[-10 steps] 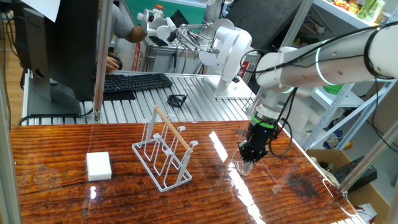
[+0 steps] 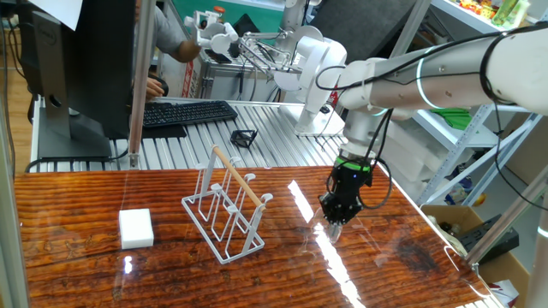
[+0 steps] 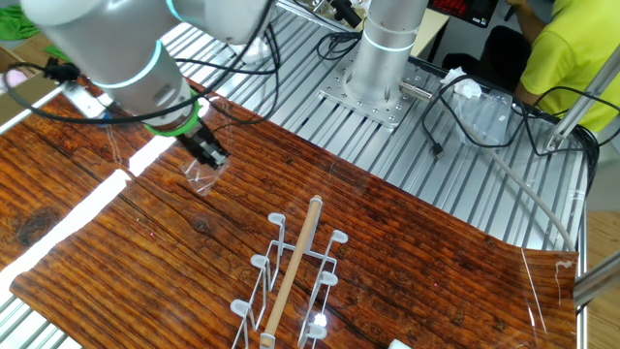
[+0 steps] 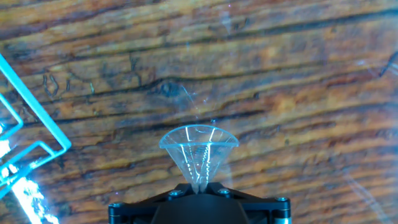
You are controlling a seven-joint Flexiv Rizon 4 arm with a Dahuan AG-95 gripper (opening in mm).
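A clear, cone-shaped glass [image 4: 199,149] flares away from my gripper in the wrist view, its narrow end pinched between the black fingers. My gripper is shut on it. From exterior view 1, the gripper [image 2: 336,219] points down over the right part of the wooden table, and the transparent glass is only faintly visible there. Exterior view 2 shows the glass [image 3: 201,177] at the tip of the gripper [image 3: 219,159]. Whether the glass touches the table is hard to tell.
A white wire rack [image 2: 224,214] with a wooden top bar stands left of the gripper in exterior view 1. Further left lies a white block [image 2: 135,228]. Bare tabletop [image 2: 291,278] separates rack and gripper. Bright reflections streak the surface.
In exterior view 1 the arm has shifted a little to the left, its wrist most clearly. The gripper itself has barely moved; rack and block are where they were.
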